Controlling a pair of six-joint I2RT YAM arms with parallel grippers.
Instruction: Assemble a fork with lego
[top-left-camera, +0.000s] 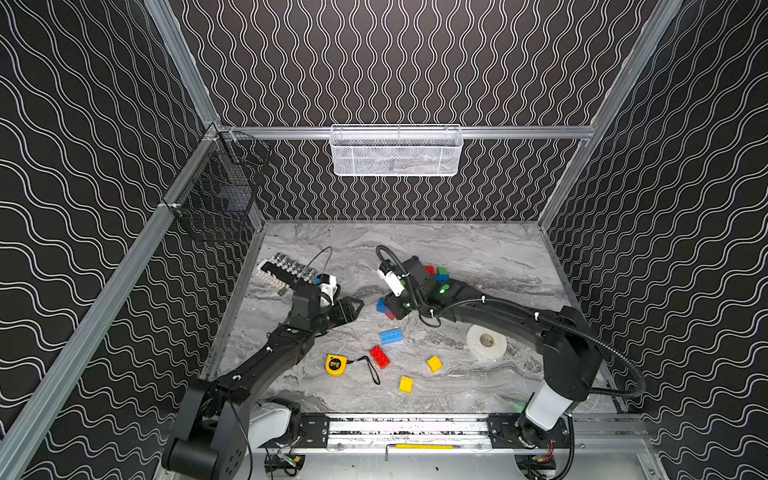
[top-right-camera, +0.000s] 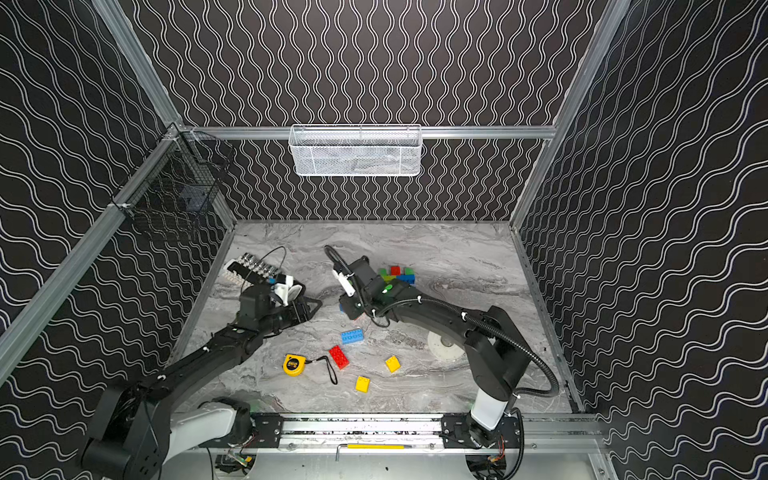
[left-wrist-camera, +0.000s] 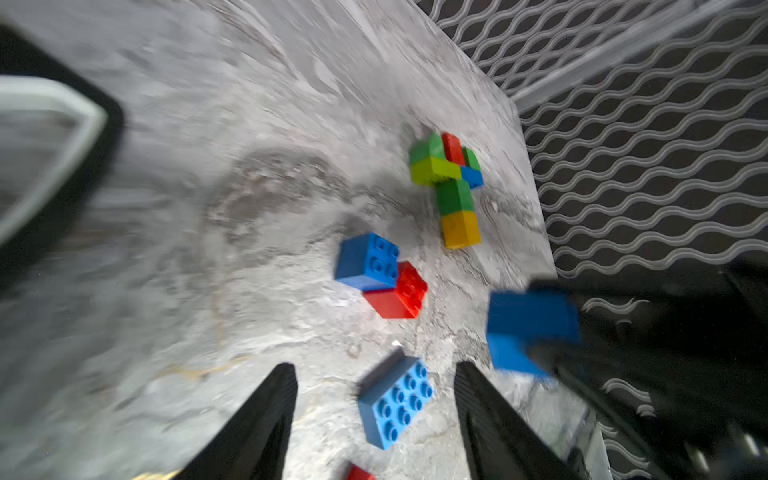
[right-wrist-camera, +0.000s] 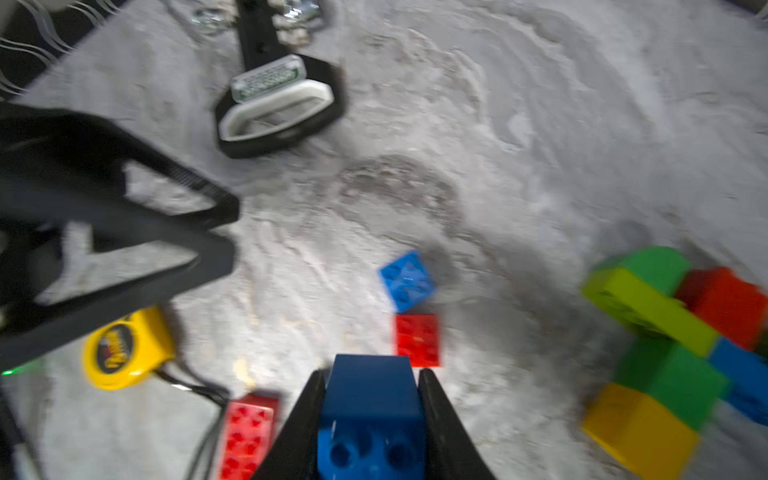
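Observation:
My right gripper is shut on a blue brick, seen blurred in the left wrist view at right. My left gripper stands open, its fingers empty, left of the right gripper. On the table below are a small blue brick (left-wrist-camera: 364, 260) touching a red brick (left-wrist-camera: 388, 300), a light blue long brick (left-wrist-camera: 392, 400), a red long brick (top-left-camera: 379, 357) and two yellow bricks (top-left-camera: 434, 364) (top-left-camera: 406, 384). A joined group of green, red, blue and yellow bricks (left-wrist-camera: 456, 196) lies toward the back right.
A yellow tape measure (top-left-camera: 336, 365) with strap lies front left. A black-handled tool (right-wrist-camera: 276, 108) and metal pieces lie back left. A white roll (top-left-camera: 487, 342) sits under the right arm. The back of the table is otherwise clear.

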